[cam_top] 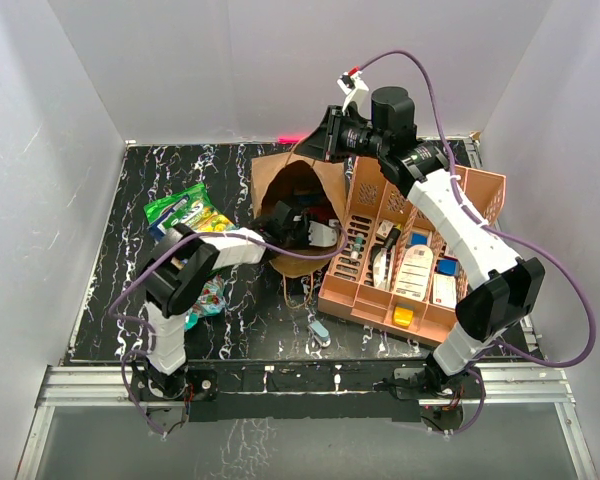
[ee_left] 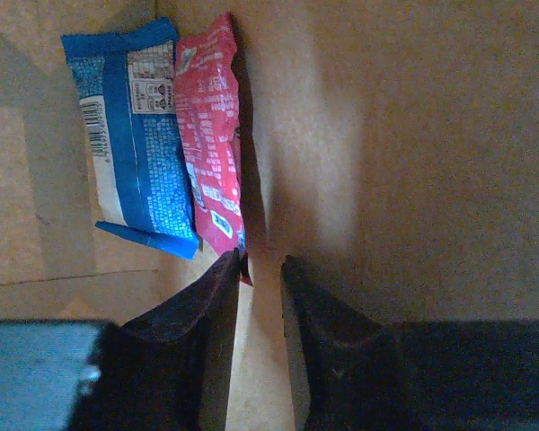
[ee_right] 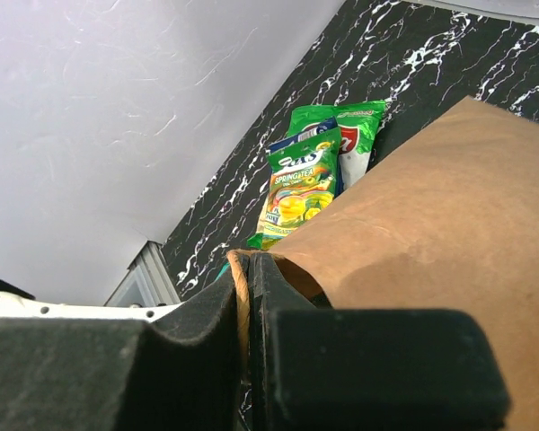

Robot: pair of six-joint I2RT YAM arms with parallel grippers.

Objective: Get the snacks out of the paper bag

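The brown paper bag (cam_top: 332, 182) lies on the table with its mouth toward the front left. My right gripper is shut on the bag's twisted handle (ee_right: 241, 296), holding it up. My left gripper reaches inside the bag, its fingers part open. In the left wrist view, a pink packet (ee_left: 208, 135) and a blue packet (ee_left: 144, 135) lie side by side in the bag. The pink packet's lower tip is at the left finger, near the gap; contact cannot be made out. From above, the left fingertips are hidden in the bag's shadow.
Green and yellow snack bags (cam_top: 192, 212) lie on the table left of the paper bag. A teal snack bag (cam_top: 208, 298) is partly behind the left arm. An orange organizer (cam_top: 420, 325) stands close on the right. Front table is mostly clear, with a small grey object (cam_top: 319, 333).
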